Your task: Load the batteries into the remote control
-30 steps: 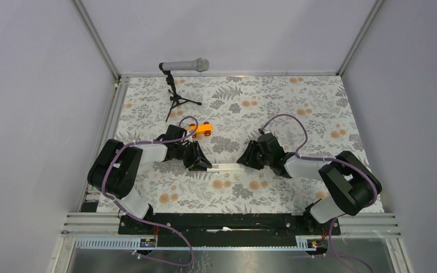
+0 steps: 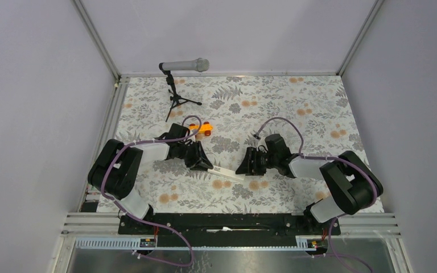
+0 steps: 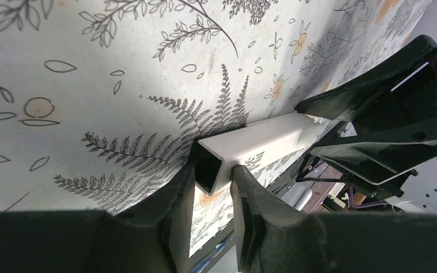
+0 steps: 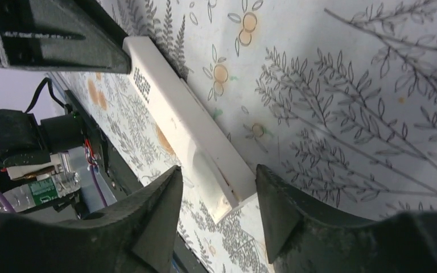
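A white remote control (image 2: 226,172) lies aslant on the table between my two grippers. My left gripper is shut on its black-ended left tip, a finger on either side in the left wrist view. Around the other end stands my right gripper, its fingers part open. One right finger (image 4: 264,185) touches or nearly touches the remote's side, while the opposite finger (image 4: 170,185) looks apart from it. A seam with a narrow gap runs along that end in the right wrist view. No batteries show in any view.
An orange toy car (image 2: 201,129) sits just behind the left gripper. Farther back, a grey microphone (image 2: 185,65) rests on a black tripod (image 2: 176,98). The patterned table (image 2: 313,105) is clear at the back right and in front of the remote.
The remote's right end has swung toward the table's front edge, so it now lies slanted instead of level. My right gripper has come forward with that end; the left has barely moved.
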